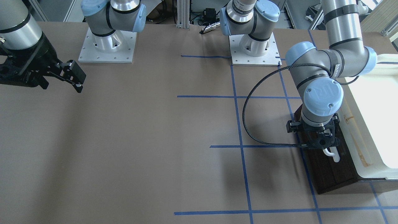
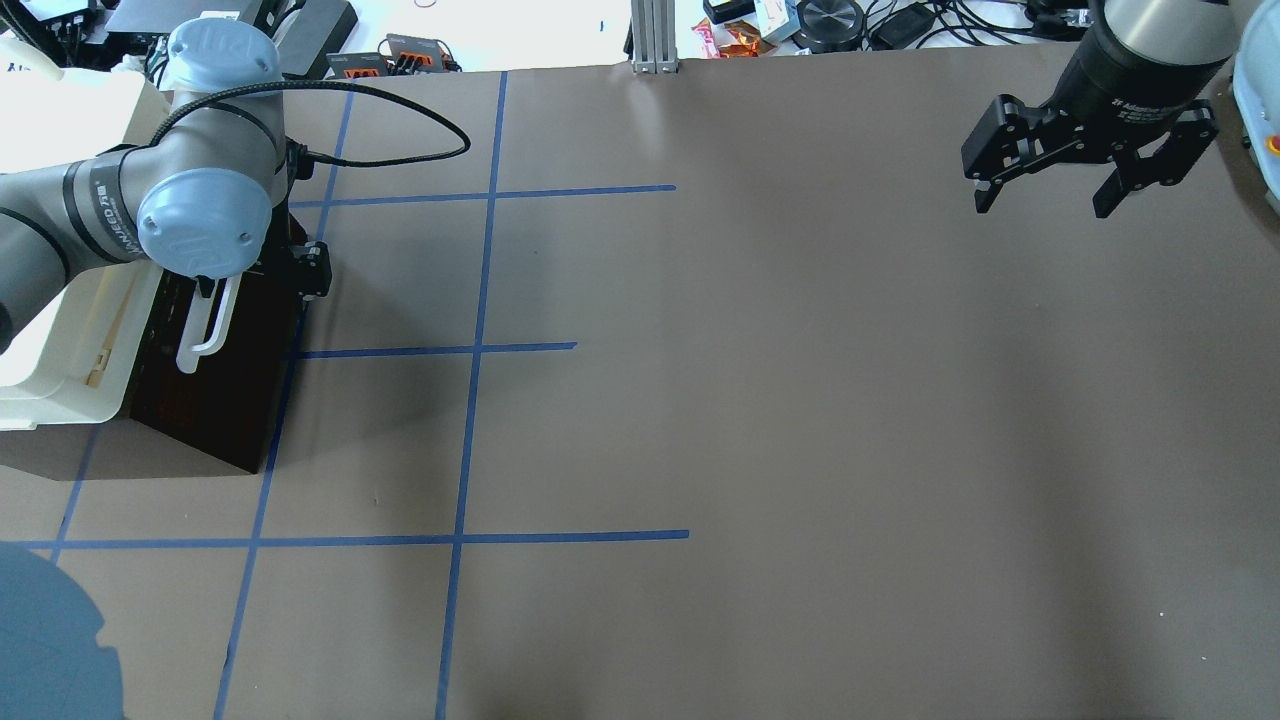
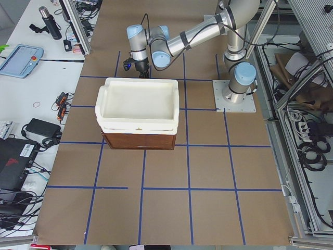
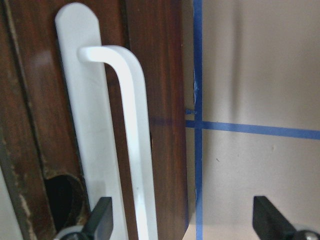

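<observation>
A dark wooden box (image 1: 328,175) with a white tray (image 3: 138,104) on top has a white bar handle (image 4: 135,125) on its side face. My gripper hangs right at that face, fingers open and wide apart, with the handle between them in the wrist view but not visibly gripped. In the front view the handle (image 1: 335,155) shows just below the gripper body; the top view shows it (image 2: 192,336) partly under the wrist.
Another arm's black gripper (image 2: 1086,144) hangs over the opposite side, apart from the box. Arm bases (image 1: 253,56) stand at the back. The taped table (image 1: 149,142) is clear in the middle.
</observation>
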